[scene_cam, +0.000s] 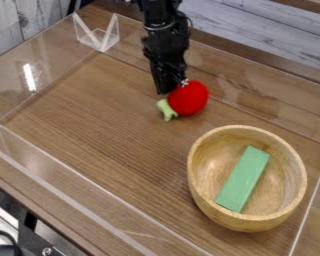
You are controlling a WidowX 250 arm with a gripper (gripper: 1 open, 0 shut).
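My gripper (168, 78) hangs from the black arm at the top middle, its dark tip just above and left of a red round object (191, 96). A small light-green piece (166, 109) shows at that object's lower left. Whether the fingers are open or shut is unclear at this size.
A tan bowl (210, 201) with a green block (243, 180) in it stands at the lower right. Clear plastic stands sit at the top left and left edge. The wooden table's middle and lower left are bare.
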